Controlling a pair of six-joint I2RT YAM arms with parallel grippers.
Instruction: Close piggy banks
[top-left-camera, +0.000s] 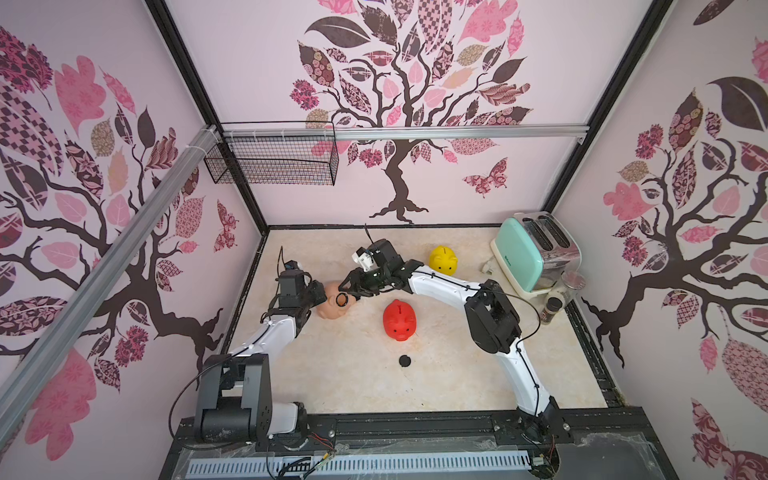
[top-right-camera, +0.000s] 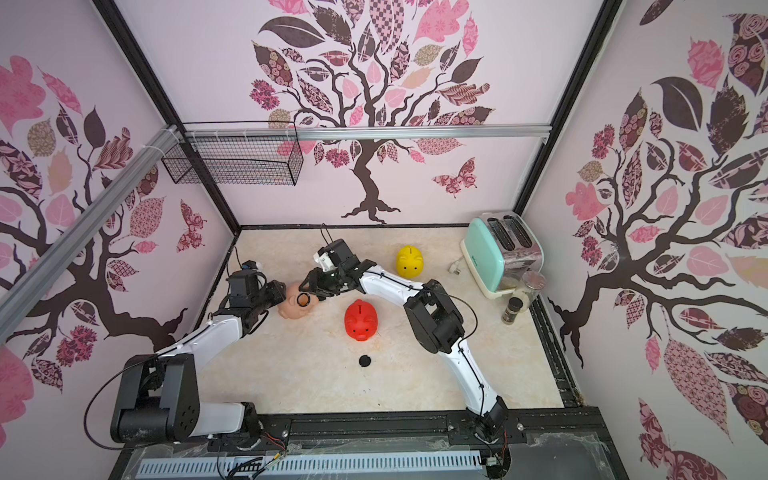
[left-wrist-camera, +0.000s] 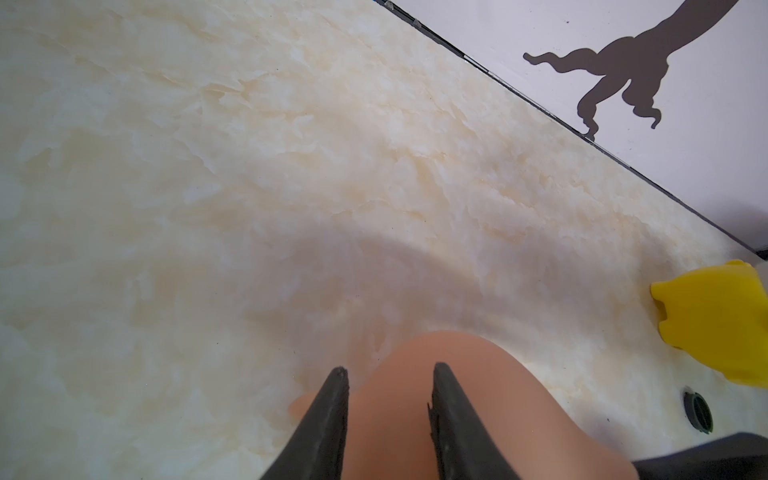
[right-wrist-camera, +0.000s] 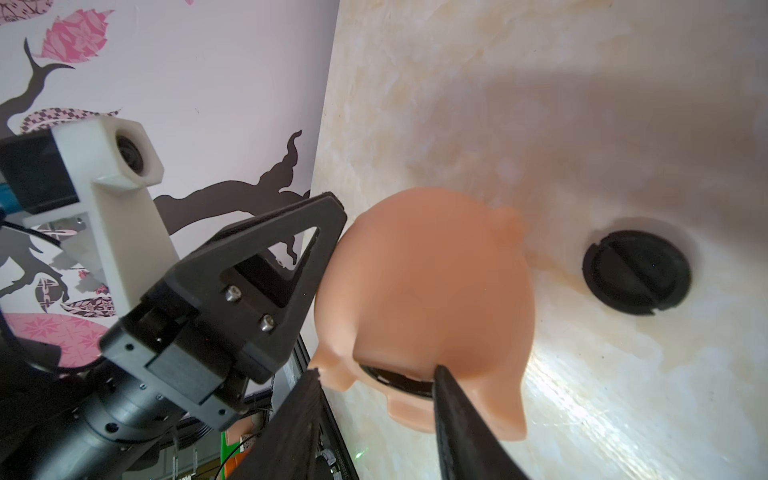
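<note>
The peach piggy bank (top-left-camera: 330, 308) is between my two grippers at left of centre, apparently tilted and off the table. My left gripper is shut on it from the left. From the other side my right gripper is shut on the bank's edge near a dark slot-like rim (right-wrist-camera: 396, 381). A black ring (top-left-camera: 341, 300) shows on the bank in the top views; whether a plug fills it I cannot tell. One black plug (right-wrist-camera: 636, 272) lies on the table to the right of the bank. The red piggy bank (top-left-camera: 399, 321) and yellow piggy bank (top-left-camera: 442, 261) stand apart.
Another black plug (top-left-camera: 405, 361) lies in front of the red bank. A mint toaster (top-left-camera: 520, 256) and jars (top-left-camera: 553, 304) occupy the right side. A wire basket (top-left-camera: 272, 156) hangs at the back left. The front of the table is clear.
</note>
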